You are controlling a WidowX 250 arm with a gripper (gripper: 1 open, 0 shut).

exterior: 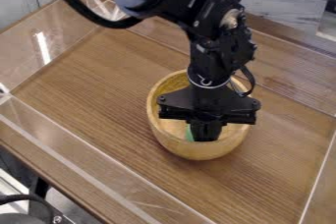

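My black gripper [206,120] is lowered into a light yellow-tan bowl [197,147] at the middle right of the camera view. Inside the bowl a small green object [190,133] is partly visible beside the gripper's lower end; the rest of it is hidden. The gripper's body covers its fingertips, so whether they hold anything cannot be told.
The wooden tabletop [92,95] is clear to the left and front of the bowl. Clear strips run along its edges. A grey marbled surface lies at the back, and dark cables show at the lower left, off the table.
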